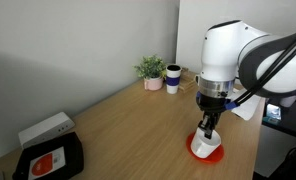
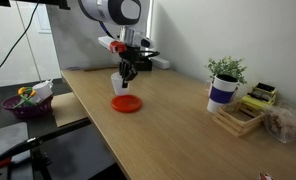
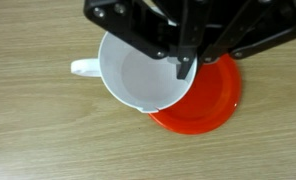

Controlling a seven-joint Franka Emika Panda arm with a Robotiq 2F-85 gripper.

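A white cup [image 1: 205,144] is over the red plate [image 1: 218,156] in exterior view 1. My gripper [image 1: 209,129] reaches down to its rim from above. The wrist view shows the pinched fingers [image 3: 184,68] at the right side of the rim of the cup [image 3: 133,75], its handle pointing left. Beneath the cup, the plate [image 3: 210,103] shows to the right. In exterior view 2 the cup [image 2: 116,82] appears slightly raised at the far-left edge of the plate [image 2: 127,103]. The thin rim between the fingertips is partly hidden.
A black-and-red case [image 1: 48,158] and a white box [image 1: 46,130] lie at the left. A plant [image 1: 151,70] and a blue-and-white container [image 1: 173,79] stand at the back. A wooden crate [image 2: 238,118] is farther along. The table's middle is clear.
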